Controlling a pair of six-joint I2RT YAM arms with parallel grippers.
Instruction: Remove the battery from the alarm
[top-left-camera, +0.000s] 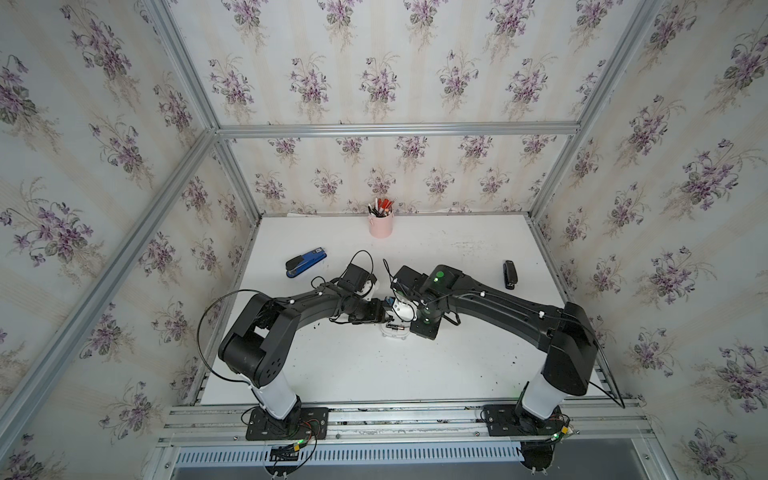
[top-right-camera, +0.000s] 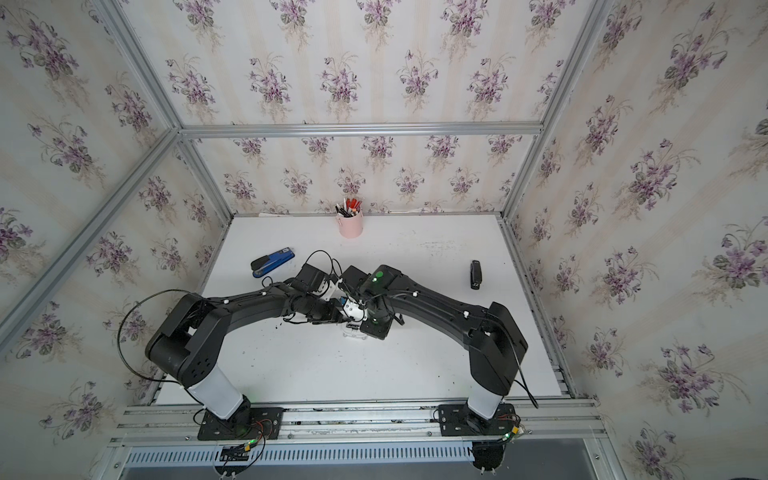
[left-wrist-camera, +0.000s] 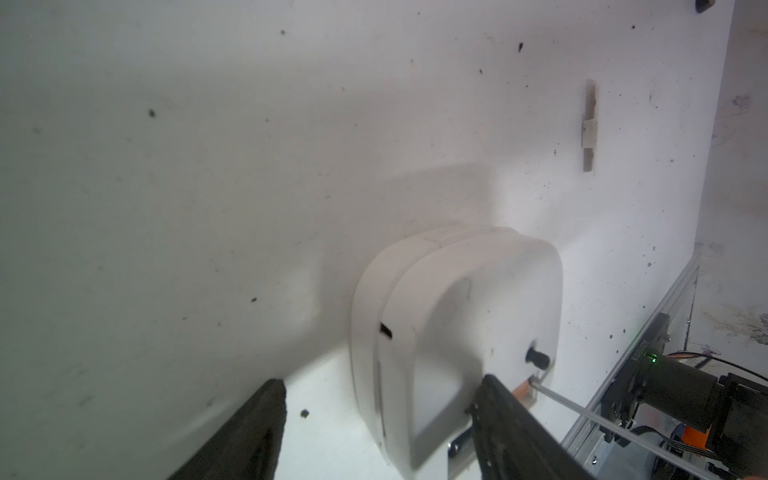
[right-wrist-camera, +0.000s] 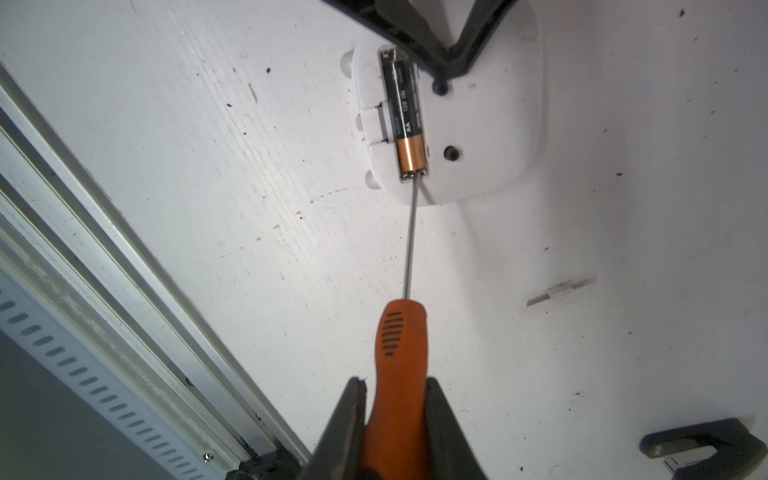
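The white alarm (right-wrist-camera: 496, 120) rests on the table with its battery slot facing up. An AA battery (right-wrist-camera: 404, 104), black with a copper end, lies in that slot. My right gripper is shut on the orange handle of a screwdriver (right-wrist-camera: 400, 344). The screwdriver's thin shaft reaches the copper end of the battery. Parted fingers mark my left gripper as open, with an edge of the alarm (left-wrist-camera: 496, 280) showing between them. In the right wrist view a black finger (right-wrist-camera: 448, 60) of it overhangs the alarm beside the battery's far end.
A thin flat piece (right-wrist-camera: 562, 290) lies on the table near the alarm. A black stapler (top-left-camera: 509, 274) is at the right, a blue stapler (top-left-camera: 305, 262) at back left, and a pink pen cup (top-left-camera: 381, 225) by the back wall. The table's front is clear.
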